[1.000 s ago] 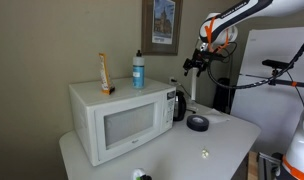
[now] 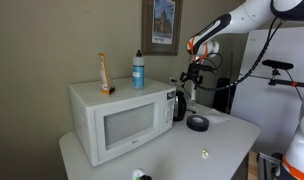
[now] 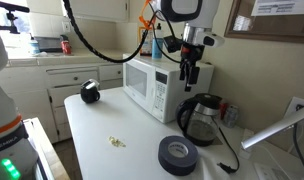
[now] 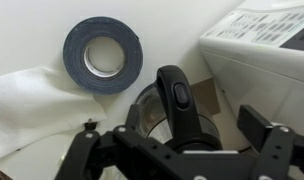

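My gripper [image 3: 182, 62] stands open in the air, above the kettle [image 3: 200, 122] and beside the microwave's end, with nothing between its fingers. Glass sides and a black handle mark the kettle. From the wrist, the kettle's black handle [image 4: 176, 93] shows below and between the two spread fingers, and the lower part of the kettle is hidden by the gripper. A thick roll of dark tape [image 3: 177, 152] lies flat on the table, apart from the kettle.
The white microwave [image 2: 127, 122] carries an orange-and-white bottle [image 2: 105, 73] and a blue bottle [image 2: 138, 72]. A white cloth [image 4: 37, 108] lies near the tape. A black mug [image 3: 90, 93] and small yellowish item [image 3: 116, 142] are on the otherwise open white table.
In exterior view 1 my gripper has moved left and lower, toward the microwave and the kettle. The table's objects have stayed where they were.
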